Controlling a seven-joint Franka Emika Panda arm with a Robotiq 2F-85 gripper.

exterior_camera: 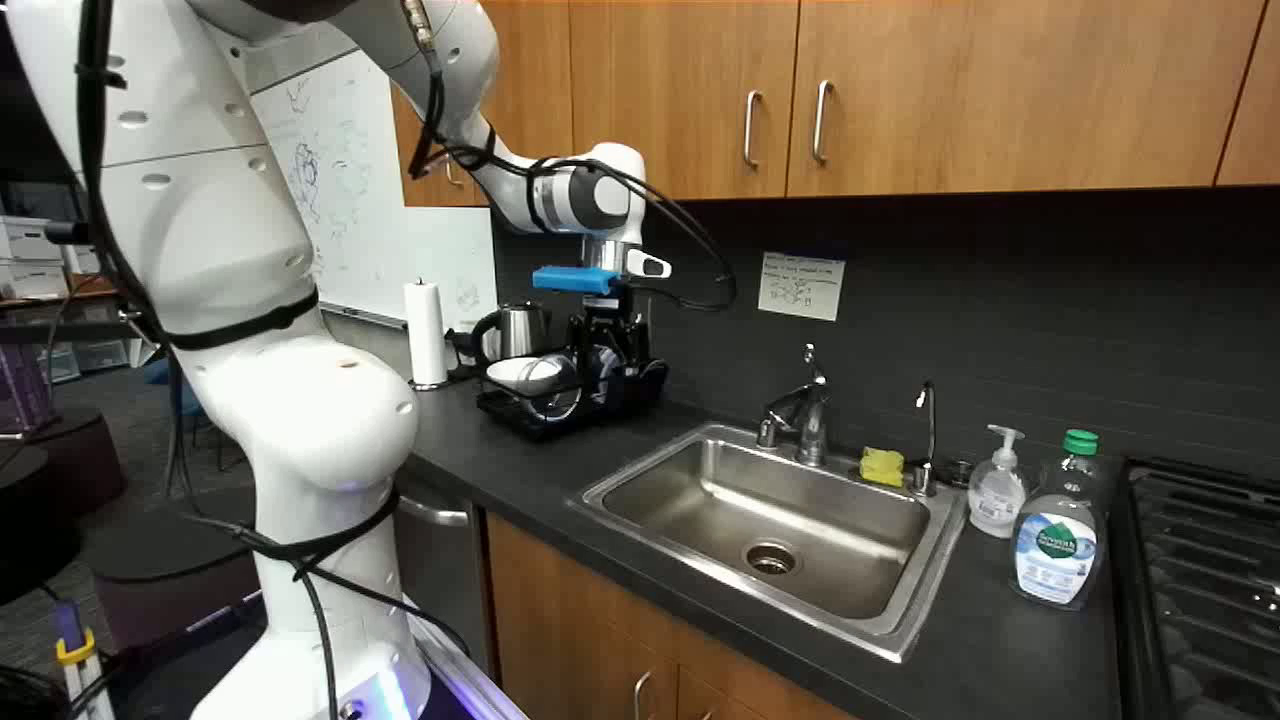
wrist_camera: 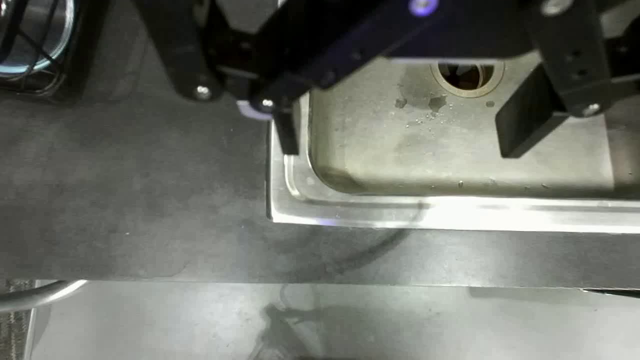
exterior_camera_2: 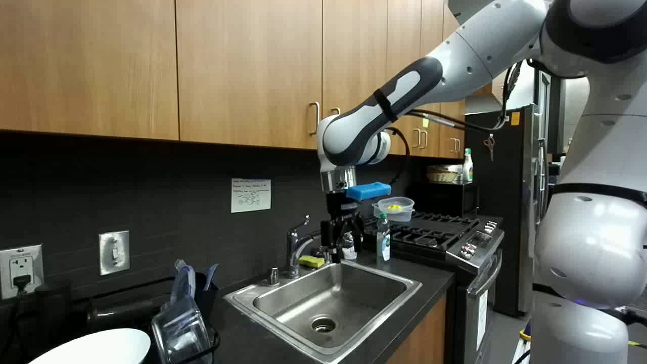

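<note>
My gripper is open, its black fingers wide apart with only the sink's surface showing below and between them. In the wrist view it hangs over the left end of the steel sink (wrist_camera: 360, 207), whose basin is empty apart from a few water drops near the drain (wrist_camera: 471, 91). In exterior view 2 the gripper (exterior_camera_2: 341, 245) points straight down, above counter height. From exterior view 1 the gripper (exterior_camera: 608, 360) overlaps the black dish rack (exterior_camera: 540, 420) and partly hides it. A yellow sponge (exterior_camera: 882, 467) lies behind the basin by the faucet (exterior_camera: 812, 420).
The rack holds a white bowl (exterior_camera: 528, 371) and clear containers (exterior_camera_2: 185, 330). A soap pump (exterior_camera: 997, 486) and dish soap bottle (exterior_camera: 1057, 540) stand between sink and stove (exterior_camera: 1212, 576). Wooden cabinets (exterior_camera_2: 248, 73) overhang the counter. The counter's front strip (wrist_camera: 150, 228) is bare.
</note>
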